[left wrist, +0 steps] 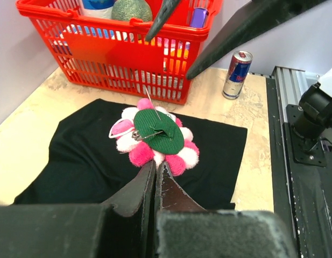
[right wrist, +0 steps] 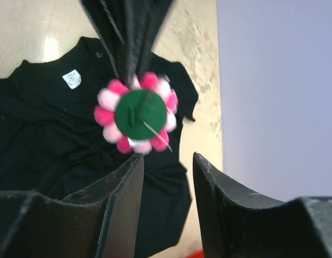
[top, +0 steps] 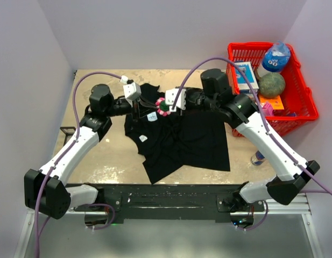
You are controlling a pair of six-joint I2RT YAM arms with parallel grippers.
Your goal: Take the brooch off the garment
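The brooch, a pink-and-white flower with a green felt back (left wrist: 171, 141) and metal pin, is held up above the black garment (top: 192, 145) by my left gripper, shut at the flower's lower edge in its wrist view. The pin sticks out from the green back. My right gripper is just in front of the brooch, fingers apart with nothing between them; in the left wrist view its dark fingers hang over the flower from the upper right.
A red basket (top: 300, 97) with a bottle, melon and boxes stands at the right. A can (left wrist: 237, 75) stands beside it on the table. A wall (right wrist: 273, 80) borders the table.
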